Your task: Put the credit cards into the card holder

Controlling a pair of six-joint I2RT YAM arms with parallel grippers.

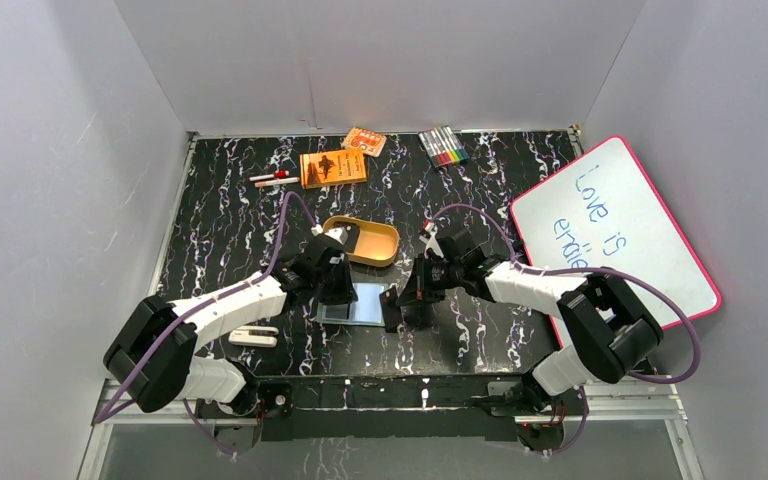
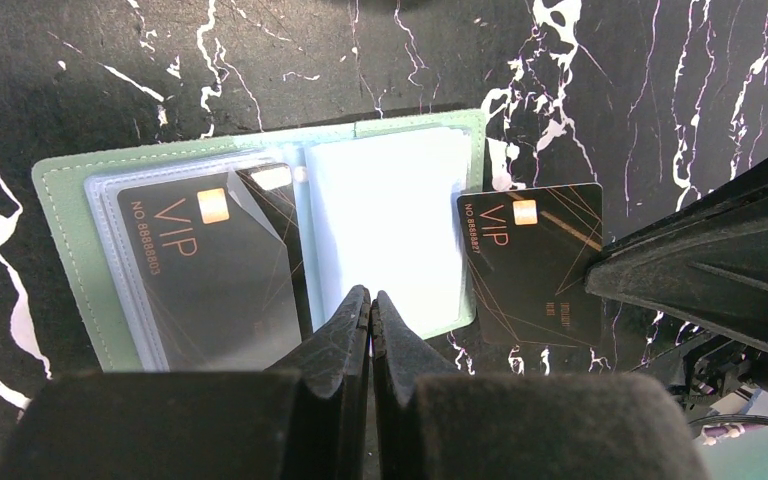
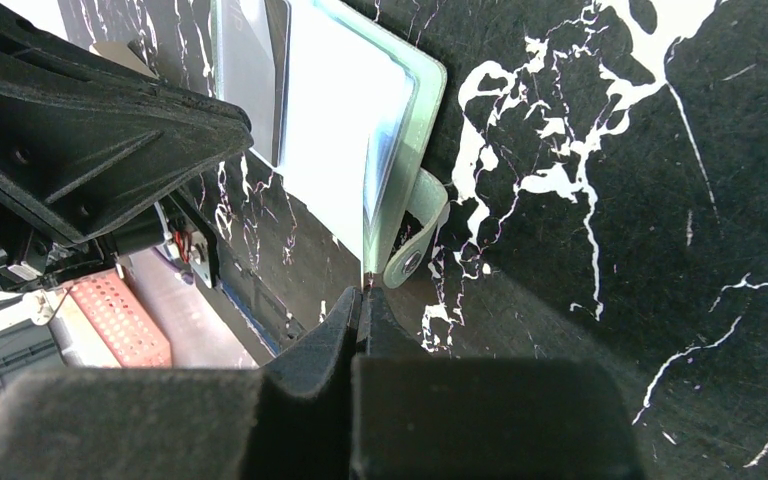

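The pale green card holder (image 2: 70, 230) lies open on the dark marbled table, with a black VIP card (image 2: 205, 270) inside its left clear pocket. Its right side (image 2: 385, 220) looks white. A second black VIP card (image 2: 535, 265) is in my right gripper (image 1: 407, 299), which is shut on its right edge. That card's left edge meets the holder's right edge; whether it is inside the pocket mouth cannot be told. From the right wrist view the card shows only edge-on, above the right fingertips (image 3: 385, 325). My left gripper is shut above the holder, nothing visible between its fingers.
Behind the holder is an orange tray (image 1: 380, 243) with a dark item in it. A white object (image 1: 253, 336) lies left of the holder. Books (image 1: 333, 168), markers (image 1: 444, 147) and a whiteboard (image 1: 610, 220) sit farther off. Table right of the holder is clear.
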